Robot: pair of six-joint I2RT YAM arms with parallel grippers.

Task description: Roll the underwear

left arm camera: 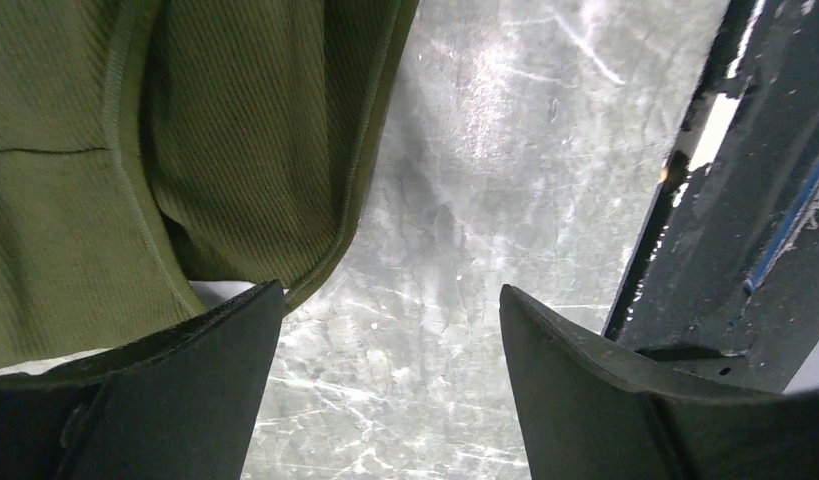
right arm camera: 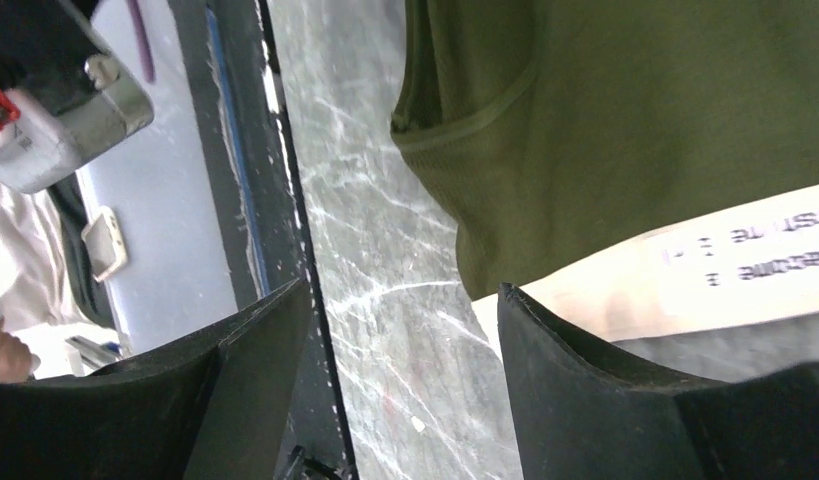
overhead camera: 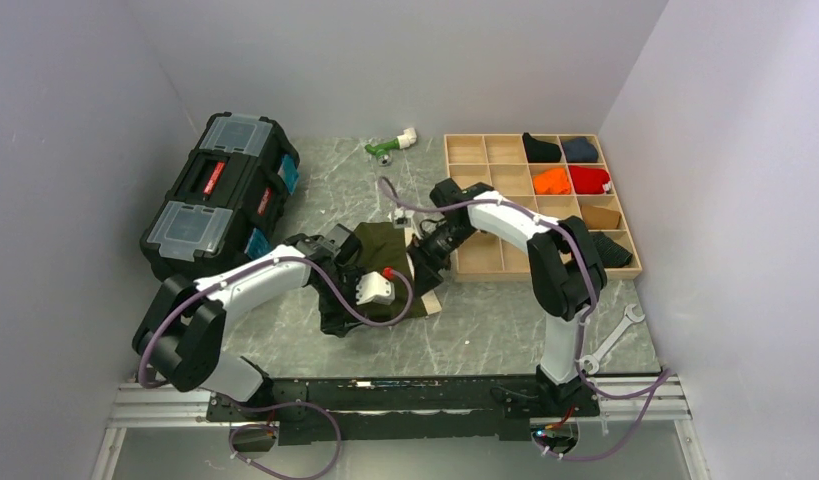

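Observation:
The olive-green underwear (overhead camera: 383, 240) lies on the grey marbled table, partly covered by both arms in the top view. Its cream waistband (overhead camera: 432, 302) faces right, and its lettering shows in the right wrist view. Folded layers of the underwear (left arm camera: 245, 130) fill the upper left of the left wrist view. My left gripper is open beside the cloth's edge, with bare table between its fingertips. Near the front corner of the waistband (right arm camera: 725, 270), my right gripper is open too; one finger (right arm camera: 545, 350) overlaps the band's end in view, and contact cannot be judged.
A wooden compartment box (overhead camera: 467, 150) with several rolled cloths stands at the back right. At the left is a black toolbox (overhead camera: 223, 190). A green-and-white object (overhead camera: 390, 143) lies at the back, a wrench (overhead camera: 613, 338) at the front right. The front strip of table is clear.

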